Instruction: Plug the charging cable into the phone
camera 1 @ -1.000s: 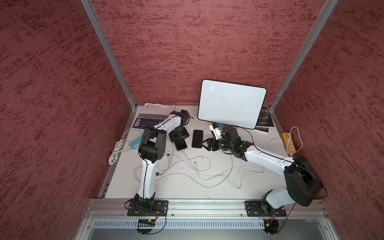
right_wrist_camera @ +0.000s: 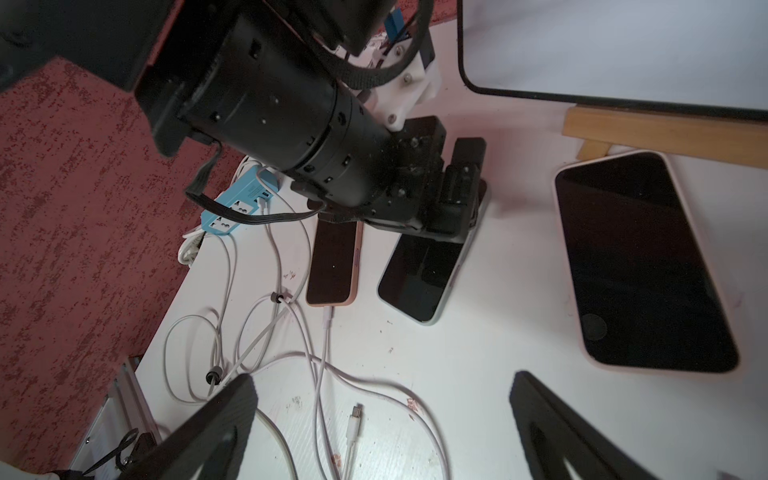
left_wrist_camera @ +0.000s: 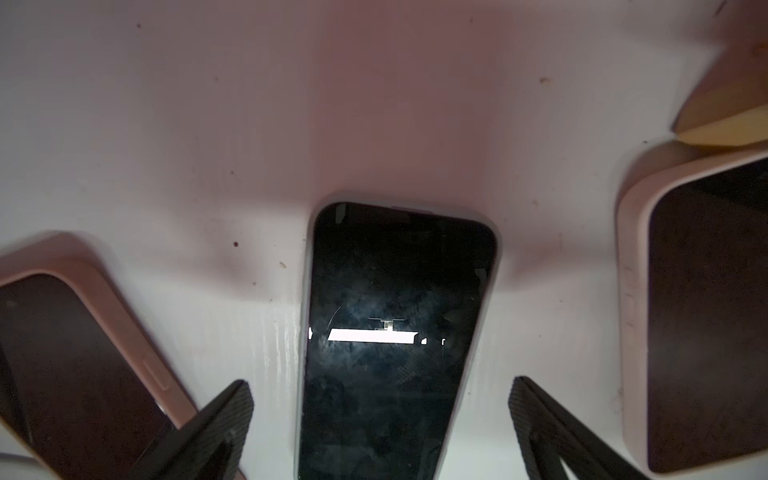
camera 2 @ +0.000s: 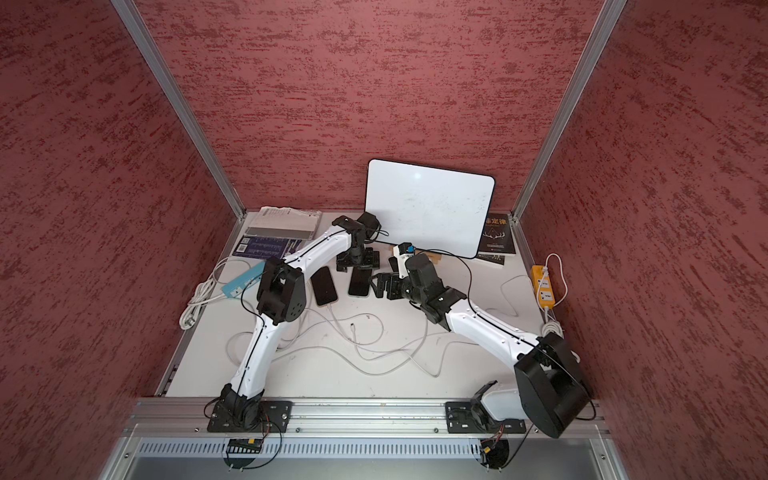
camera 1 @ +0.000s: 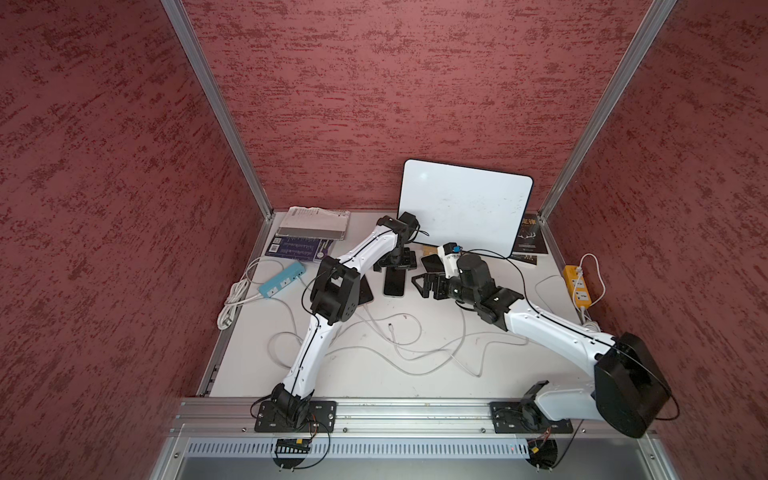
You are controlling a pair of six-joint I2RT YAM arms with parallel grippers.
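My left gripper is open over the middle phone (left_wrist_camera: 392, 280), a dark-screened phone lying flat, its fingers either side of it. A pink-rimmed phone lies to its left, with a white cable leading from its bottom end in the right wrist view. A larger phone (right_wrist_camera: 644, 256) lies to the right. My right gripper is open, low over the table right of the middle phone; a loose white cable plug (right_wrist_camera: 354, 420) lies on the table below it.
A whiteboard (camera 1: 464, 204) stands at the back. Power strips (camera 1: 280, 279) (camera 1: 577, 284) sit at both sides, with white cables looped across the front of the table. Books (camera 1: 528, 233) lie at the back corners.
My left gripper has moved right and back, from over the left phone to over the middle one. The right arm has shifted slightly to the right.
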